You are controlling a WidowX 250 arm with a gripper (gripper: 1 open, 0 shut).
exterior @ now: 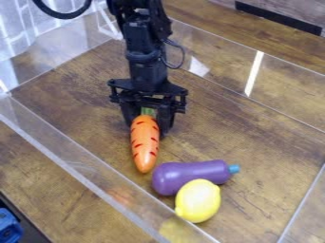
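Observation:
My black gripper [147, 112] is low over the wooden surface at the upper middle, at the green top of an orange toy carrot [144, 142] with dark marks. The carrot points toward the front. The fingertips are partly hidden and dark, so I cannot tell whether they grip it.
A purple toy eggplant [191, 176] and a yellow lemon [197, 201] lie front right of the carrot. Clear walls [89, 178] edge the wooden area [254, 133], which is bare to the right and left. A blue object [8, 228] is at the bottom left corner.

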